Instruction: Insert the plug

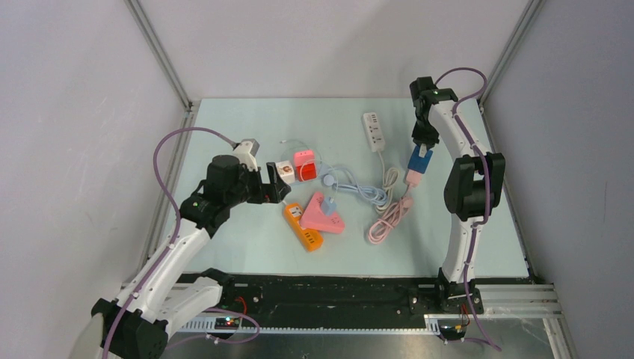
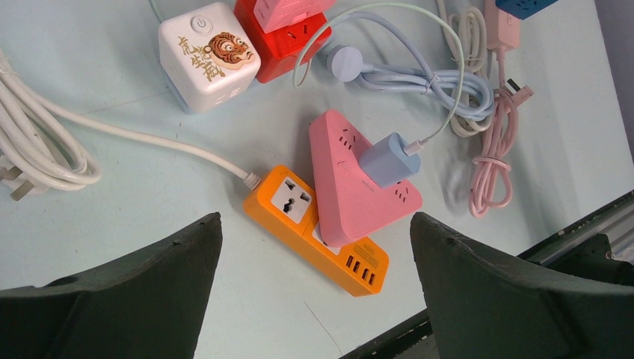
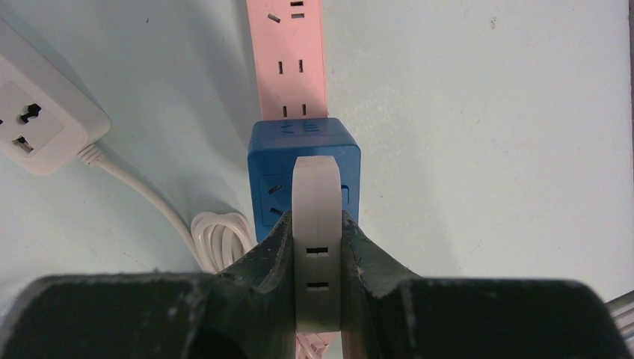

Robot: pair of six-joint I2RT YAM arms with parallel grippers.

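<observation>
A white plug (image 3: 317, 206) stands on a dark blue socket block (image 3: 269, 170), which sits on the pink power strip (image 3: 291, 78). My right gripper has its fingers against both sides of the plug, with no gap showing. How deep the plug's prongs sit cannot be told, as its underside is hidden. From above, the blue block (image 1: 419, 161) shows just in front of the right gripper (image 1: 425, 142). Far to the left, my left gripper is open and empty; its fingers (image 2: 161, 277) stand wide apart.
A white power strip (image 1: 374, 132) lies left of the right gripper. Mid-table are a pink triangular block (image 2: 351, 183) bearing a pale blue plug (image 2: 390, 161), an orange strip (image 2: 318, 239), red and white cubes, and coiled cables (image 1: 389, 218). Bare table lies right of the pink strip.
</observation>
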